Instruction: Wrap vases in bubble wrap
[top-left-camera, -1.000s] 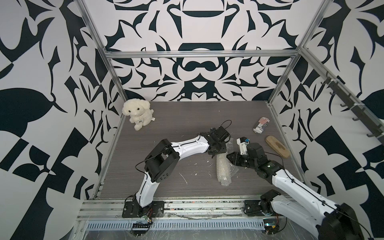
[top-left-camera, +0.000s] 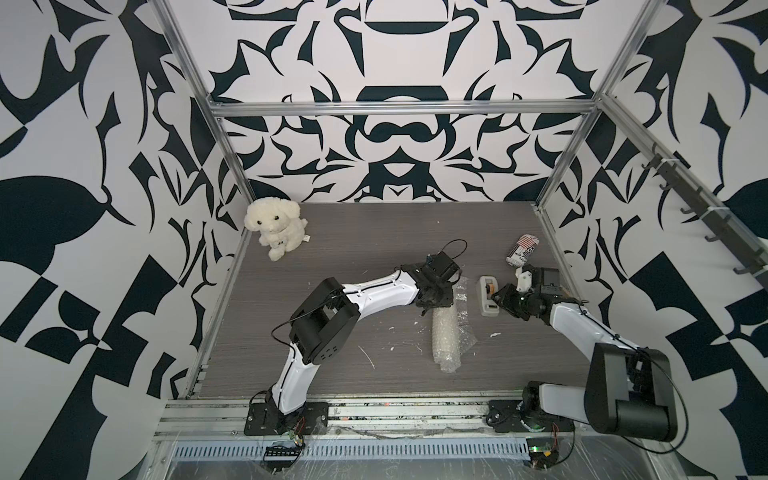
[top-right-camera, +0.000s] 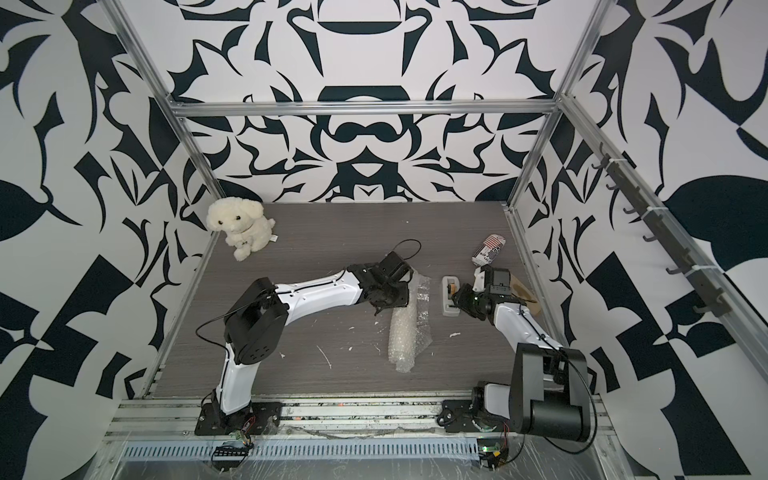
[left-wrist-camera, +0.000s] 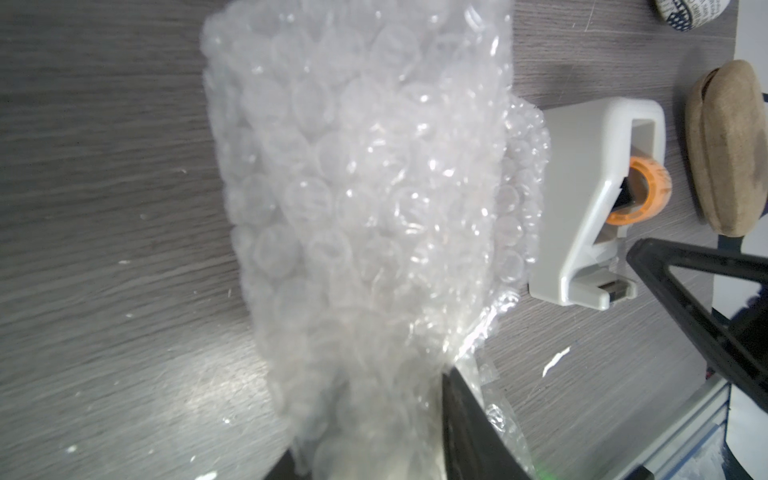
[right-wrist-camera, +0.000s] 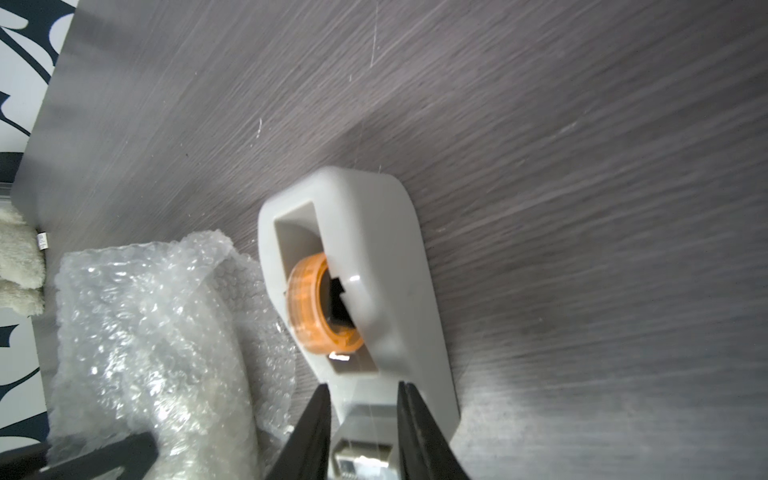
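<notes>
A long roll of clear bubble wrap (left-wrist-camera: 376, 184) lies lengthwise on the table, and a loose flap (top-left-camera: 464, 332) spreads on its right. Whatever is inside it cannot be made out. My left gripper straddles the roll, a finger on either side and the wrap filling the gap; whether they press on it is unclear. Right of the roll stands a white tape dispenser (right-wrist-camera: 384, 264) with an orange tape roll (right-wrist-camera: 312, 308). Over its cutter end, my right gripper has its fingers apart, with no tape visible between them.
A patterned can (top-left-camera: 523, 249) lies at the back right. The brown pouch (left-wrist-camera: 724, 148) is near the right edge, partly behind my right arm. A white plush dog (top-left-camera: 277, 228) sits at the back left. Table left of the wrap is mostly clear.
My right gripper has moved right and back, away from the wrap's edge to the dispenser, and its arm has folded in. The left arm and the roll look unmoved.
</notes>
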